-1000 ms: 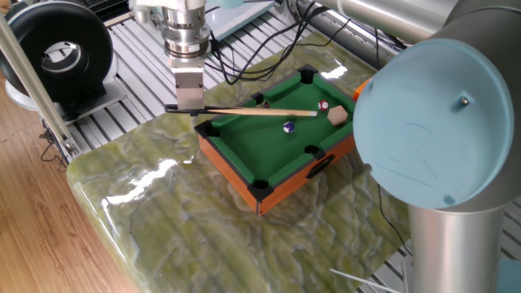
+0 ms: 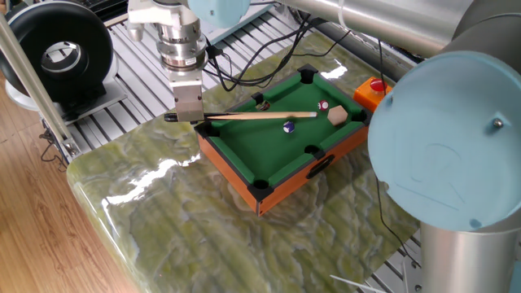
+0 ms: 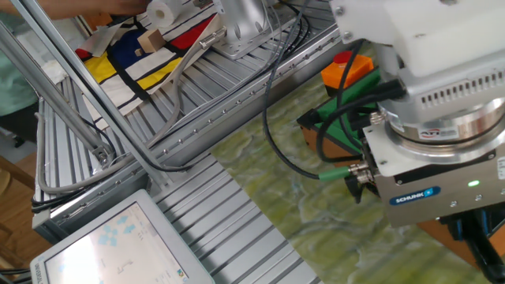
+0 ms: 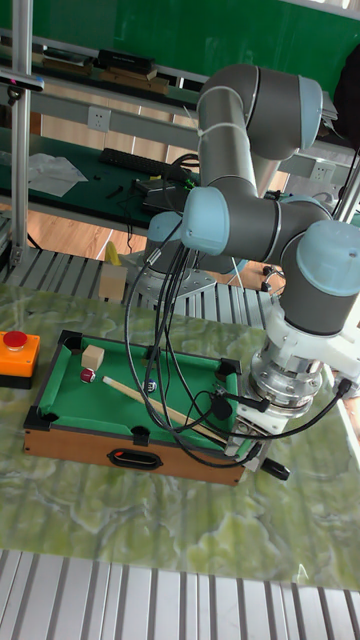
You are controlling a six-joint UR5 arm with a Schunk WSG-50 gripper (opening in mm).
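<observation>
A green-topped toy pool table (image 2: 259, 194) with orange-brown sides stands on the marbled surface. My gripper (image 2: 190, 120) is at its left corner, shut on a wooden cue (image 2: 269, 115). The cue's black handle sticks out behind the fingers, and its pale tip reaches over the felt near a red ball (image 2: 323, 105) and a wooden block (image 2: 337, 115). Nearer the middle lies a dark blue ball (image 2: 289, 128), below the cue's line. In exterior view 2 the gripper's body hides most of the pool table, and the black handle (image 3: 477, 244) shows beneath it.
An orange box with a red button (image 2: 372, 93) sits beyond the far right corner. Loose black cables (image 4: 136, 320) hang from the arm in front of the table. The marbled surface (image 2: 163, 228) is clear at the near left.
In exterior view 1 my gripper and the cue's handle end have moved slightly down the picture. The arm's large blue joint has shifted right and down. Balls and block look unmoved.
</observation>
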